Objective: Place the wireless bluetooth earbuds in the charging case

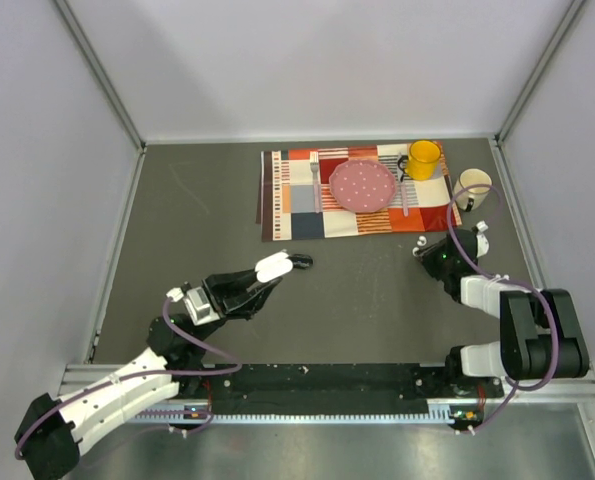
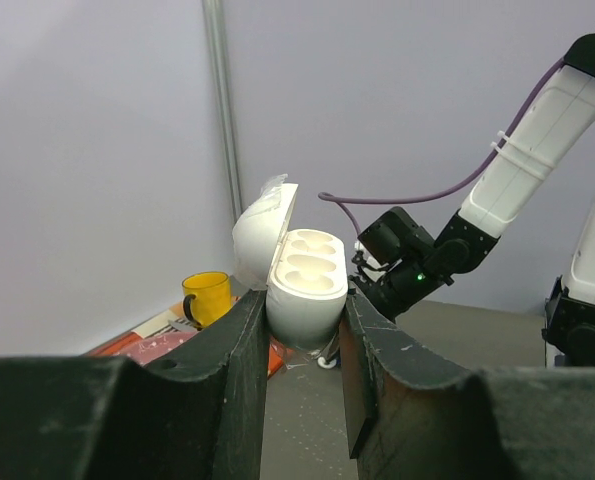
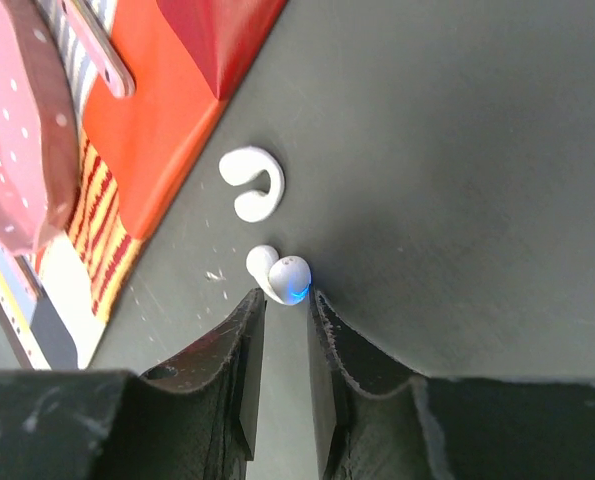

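The white charging case (image 1: 274,266) is held up left of the table's middle, with my left gripper shut on its body. In the left wrist view its lid stands open and hollows show in its inner face. Two white earbuds lie on the grey table at the right. One curved earbud (image 3: 255,183) lies nearer the placemat. The other earbud (image 3: 281,276), with a blue glow on it, is right at the tips of my right gripper. That gripper's fingers (image 3: 245,345) are parted, and whether they touch the earbud is hard to tell.
A patterned placemat (image 1: 307,224) at the back bears a pink plate (image 1: 363,186), cutlery and a yellow mug (image 1: 422,160). A white mug (image 1: 472,188) stands by the right wall, close to the right arm. A small black object (image 1: 300,261) lies just beyond the case. The table's middle is clear.
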